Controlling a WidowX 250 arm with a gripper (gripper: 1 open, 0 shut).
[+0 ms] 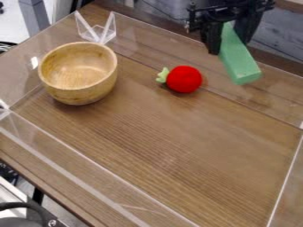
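My gripper [222,32] is at the top right, black, shut on a light green block [236,60] that hangs tilted above the table [166,168]. Below and left of it a red tomato-like object [185,79] with a green top lies on the wood. A wooden bowl [77,74] sits at the left.
A clear crumpled plastic piece [97,31] lies near the back left, behind the bowl. The front and middle of the table are clear. A pale strip runs along the right edge.
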